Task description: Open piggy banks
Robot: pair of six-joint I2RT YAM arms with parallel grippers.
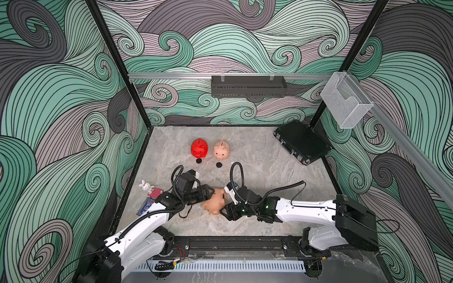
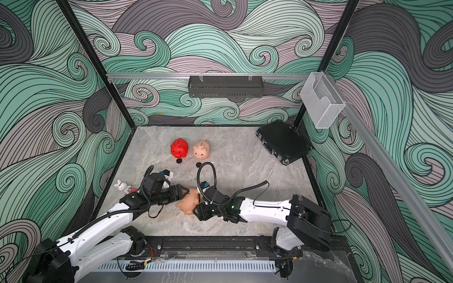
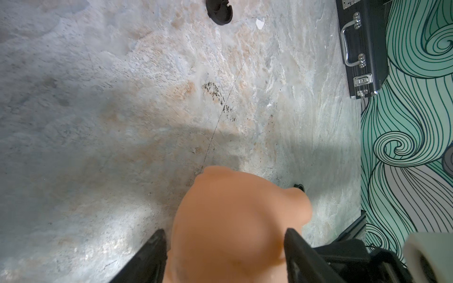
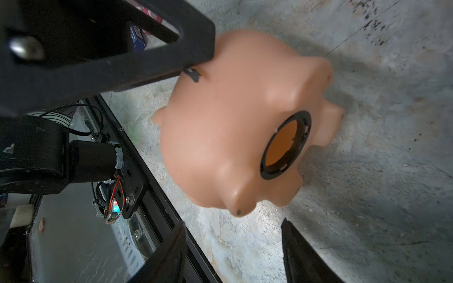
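An orange-tan piggy bank (image 1: 214, 202) lies on its side between my grippers near the table's front. Its underside shows an open round hole with a black ring (image 4: 306, 122). My left gripper straddles the pig from above, open, fingers at its sides. Beside the pig, my right gripper is open, with the pig just beyond its fingertips. A red piggy bank (image 1: 199, 147) and a pale pink one (image 1: 220, 149) stand upright at the back, with black discs (image 1: 219, 165) in front of them.
A black case (image 1: 301, 141) lies at the back right. A white rabbit figure (image 1: 145, 186) and small boxes sit at the left edge. The middle right of the table is clear.
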